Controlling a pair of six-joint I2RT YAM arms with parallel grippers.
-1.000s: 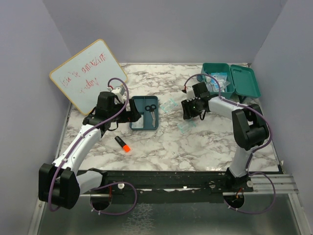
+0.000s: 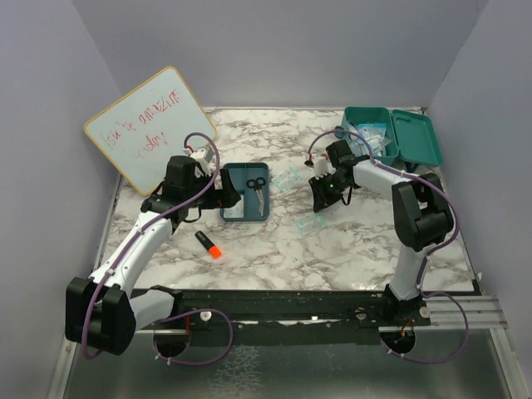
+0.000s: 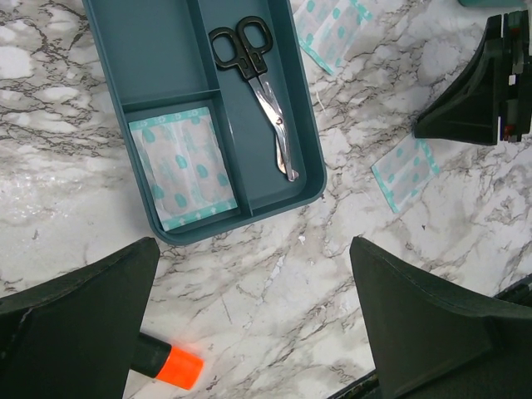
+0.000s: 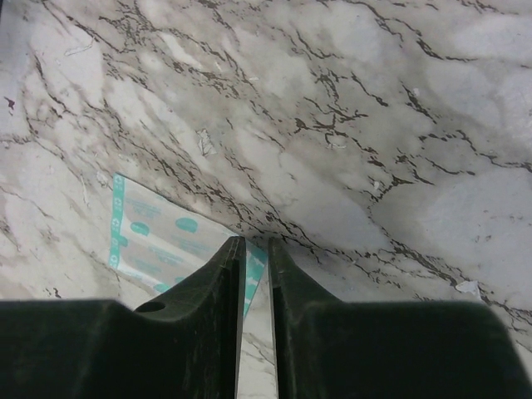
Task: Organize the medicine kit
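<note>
The teal divided tray (image 2: pixel 246 215) holds black-handled scissors (image 3: pixel 266 108) in its right compartment and a dotted sachet (image 3: pixel 184 166) in a left one. My left gripper (image 2: pixel 229 191) is open above it, empty in its own view. A second sachet (image 2: pixel 288 178) lies right of the tray. A third sachet (image 4: pixel 166 241) lies on the marble, with my right gripper low at its corner, fingertips close together; whether they pinch it is unclear.
A green box of packets (image 2: pixel 370 135) with its lid (image 2: pixel 416 137) stands at back right. A black-and-orange marker (image 2: pixel 208 243) lies front left; a whiteboard (image 2: pixel 150 129) leans back left.
My right gripper has moved slightly left and toward the front, and the sachet under it has shifted the same way. The left arm is unmoved.
</note>
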